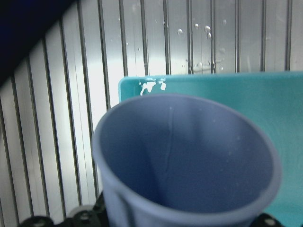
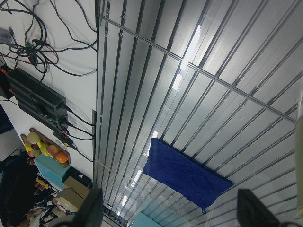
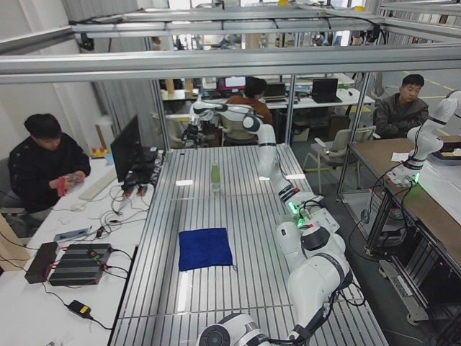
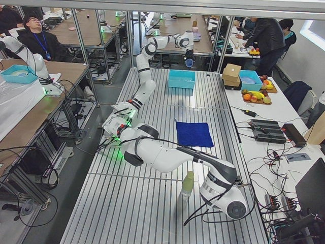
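A blue cup [image 4: 189, 62] [image 1: 187, 156] is held by my left gripper, above the rim of a turquoise bin [image 4: 181, 79] [image 1: 208, 86] at the far end in the camera right view. A green bottle [image 3: 215, 176] [image 4: 188, 184] stands upright on the slatted table, partly cut at the right edge of the right wrist view [image 2: 299, 161]. My right gripper [image 3: 192, 132] is raised beside the bottle, its dark fingers apart with nothing between them. A blue cloth [image 3: 205, 249] [image 4: 194, 134] lies flat mid-table.
A side table holds black power units [image 3: 79, 263], cables, cardboard boxes [image 4: 231, 73] and fruit trays [image 4: 256, 96]. Metal frame posts surround the table. People sit nearby. The table round the cloth is clear.
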